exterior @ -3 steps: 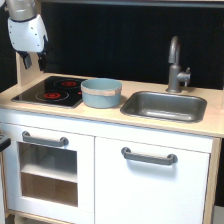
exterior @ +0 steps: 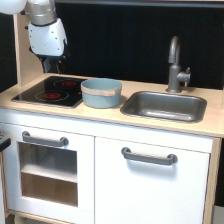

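Observation:
A white robot arm reaches in at the upper left, and its dark gripper (exterior: 53, 66) hangs above the back of the black stovetop (exterior: 38, 93). The fingers are too small and dark against the backdrop to show how far apart they are or whether anything is between them. A blue-grey pot (exterior: 101, 98) stands upright on the counter, just right of the stovetop, with a brownish strip across its upper edge. The gripper is to the left of the pot and higher, apart from it.
Right of the pot, a grey sink basin (exterior: 165, 106) is set into the wooden counter (exterior: 120, 118), with a dark tall faucet (exterior: 175, 70) behind it. Below are white cabinet doors with grey handles (exterior: 150, 157). Open air lies above the counter.
The arm and gripper have moved right and slightly lower, from the left edge to over the back of the stovetop. The pot has not visibly moved.

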